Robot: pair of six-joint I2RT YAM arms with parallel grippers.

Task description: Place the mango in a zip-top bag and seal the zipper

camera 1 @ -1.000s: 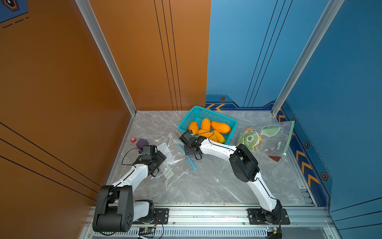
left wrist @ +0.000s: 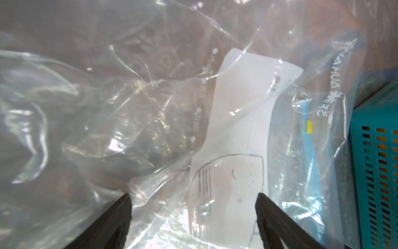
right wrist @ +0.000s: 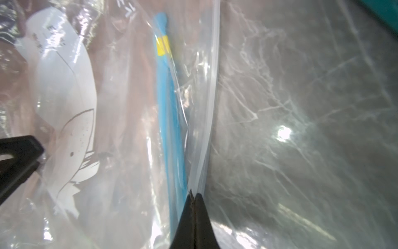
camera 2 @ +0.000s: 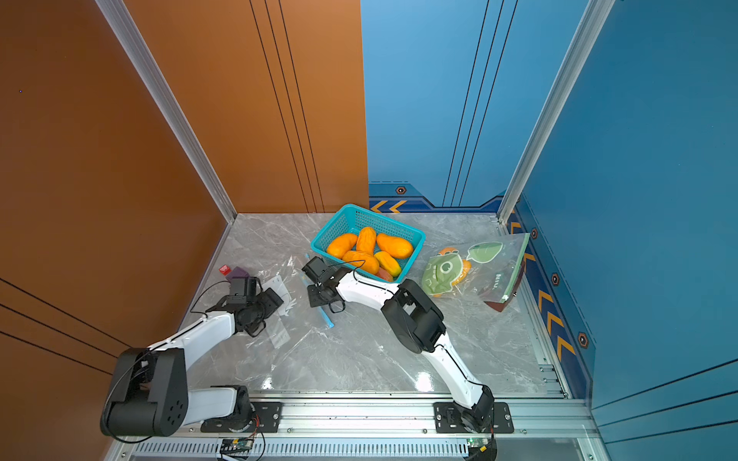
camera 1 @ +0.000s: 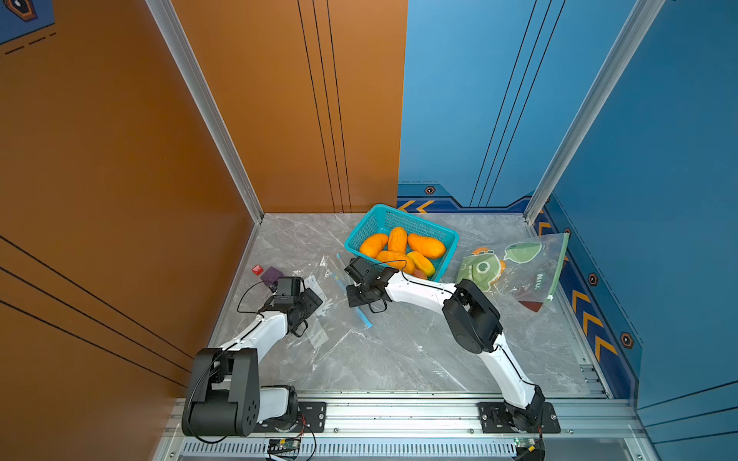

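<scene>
A clear zip top bag (left wrist: 165, 137) with a white printed figure and a blue zipper strip (right wrist: 170, 108) lies flat at left centre, without fruit in it. My right gripper is shut on the bag's edge beside the strip; the film runs up to the fingertips. Over the bag's printed part, my left gripper stands part open, with clear film below and nothing seen gripped. At the left of the right wrist view shows a black finger (right wrist: 18, 161). Several orange mangoes (camera 1: 426, 246) lie in the teal basket (camera 1: 365, 230).
To the right lies another zip bag (camera 1: 511, 269) with green print. A purple block (camera 1: 271, 276) and a small red cube (camera 1: 257, 269) sit beyond my left gripper. The grey table (camera 1: 384, 361) is bare at front centre.
The left arm has moved only a little toward the back.
</scene>
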